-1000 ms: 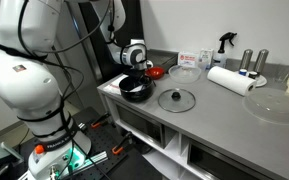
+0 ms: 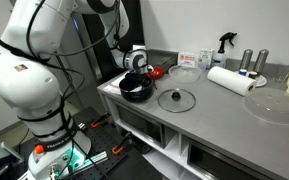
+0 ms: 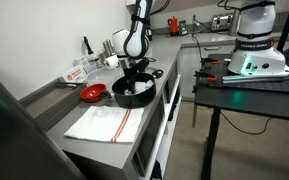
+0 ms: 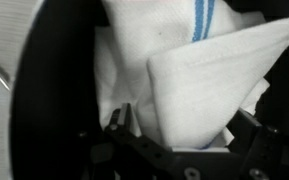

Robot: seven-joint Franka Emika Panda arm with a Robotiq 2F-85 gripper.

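Note:
A black pot [image 2: 136, 91] stands on the counter at the far end. Inside it, a crumpled white towel with blue stripes [image 4: 209, 85] fills most of the wrist view. My gripper is down in the pot, its fingers open on either side of a fold of the towel. One of its fingers [image 4: 117, 132] shows at the lower left, against the cloth. Whether the fingertips press on the towel I cannot tell. From the second exterior view, the arm comes down into the pot from above, and the rim hides the fingertips.
A white towel with a red stripe [image 3: 100, 123] lies flat beside the pot. Behind the pot is a red bowl [image 3: 92, 93]. A glass lid [image 2: 176, 99], a clear container [image 2: 184, 74] and a paper roll [image 2: 231, 80] occupy the counter beyond.
The gripper has sunk slightly lower into the pot over the last second. The pot and the other things on the counter have stayed put.

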